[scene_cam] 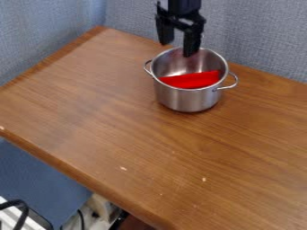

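Observation:
A steel pot (180,97) with two side handles stands on the wooden table (120,153) toward the back right. A long red object (188,79) lies inside it. My black gripper (177,39) hangs open over the pot's back part, its fingers pointing down, nothing seen between them.
The table is clear to the left and in front of the pot. Grey padded walls (258,36) border the back and left. Beyond the table's lower left edge are cables and some white items.

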